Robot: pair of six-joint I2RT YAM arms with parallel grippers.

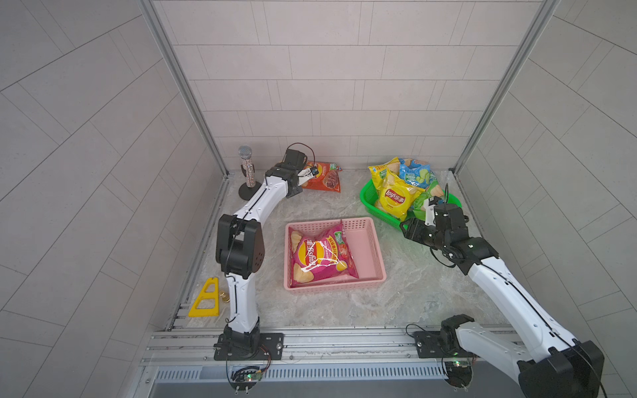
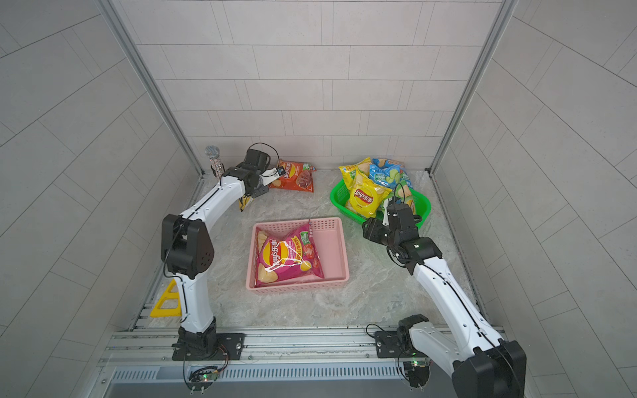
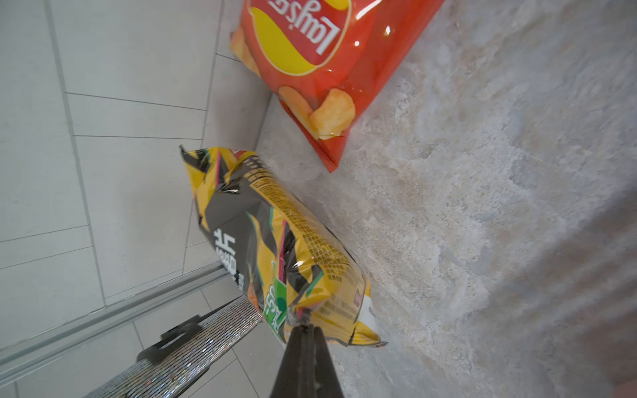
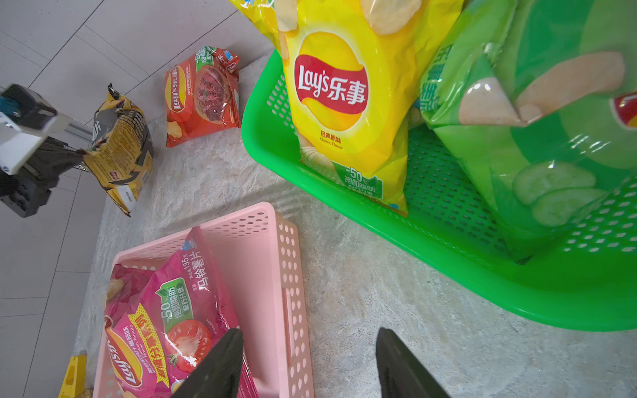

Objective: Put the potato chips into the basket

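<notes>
My left gripper is shut on the edge of a black-and-yellow chip bag (image 3: 265, 232) (image 4: 122, 142), which hangs tilted beside the red chip bag (image 3: 318, 53) (image 1: 326, 173). A pink chip bag (image 1: 318, 258) lies in the pink basket (image 1: 368, 275). The green basket (image 4: 464, 265) holds several bags, including a yellow one (image 4: 345, 106) and a green one (image 4: 544, 132). My right gripper is part open above the table between the baskets, empty.
A metal cylinder on a black stand (image 1: 247, 165) stands at the back left. A yellow frame (image 1: 205, 301) lies at the front left. Bare table (image 1: 424, 285) shows right of the pink basket.
</notes>
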